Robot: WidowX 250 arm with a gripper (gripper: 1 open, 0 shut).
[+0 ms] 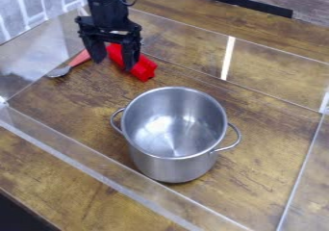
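My black gripper (108, 44) hangs at the upper left, open, over the left end of a red block (138, 67). The block lies on the wooden table and is partly hidden by the gripper. A spoon with a red handle and metal bowl (60, 71) lies just left of the gripper. A large steel pot (171, 134) with two loop handles stands in the lower middle, empty.
The wooden table (264, 90) is clear to the right and lower left. Transparent panel edges run along the left and bottom, and a white strip (228, 58) lies at the upper right.
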